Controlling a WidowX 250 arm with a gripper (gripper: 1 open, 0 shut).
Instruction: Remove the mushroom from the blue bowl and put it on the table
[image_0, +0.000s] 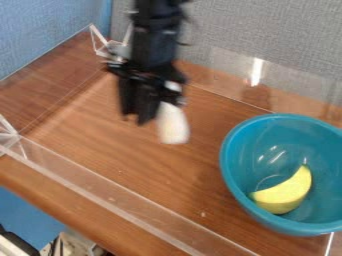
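A pale, whitish mushroom (173, 124) hangs blurred beneath the black arm, over the bare table left of the bowl. My gripper (158, 108) is shut on it; the dark fingers blur, so their exact contact is hard to make out. The blue bowl (241, 165) stands at the right of the table, and the mushroom is clear of its rim. How high the mushroom is above the wood cannot be told.
A yellow banana-like piece (285, 191) lies inside the bowl. Bare wooden table (127, 165) stretches across the middle and left. A clear low barrier (114, 197) runs along the front edge, and grey-blue walls close off the back.
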